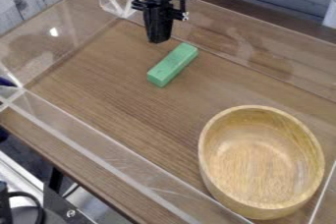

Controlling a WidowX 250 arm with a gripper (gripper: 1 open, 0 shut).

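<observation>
A black gripper (160, 29) hangs at the top centre, above and behind a green rectangular block (174, 64) that lies on the wooden table (92, 90). The gripper is apart from the block; whether its fingers are open or shut is too small to tell.
A large round wooden bowl (260, 159) stands at the lower right. A clear plastic object is at the top left beside the gripper. Dark cables show at the bottom left corner. The left of the table is clear.
</observation>
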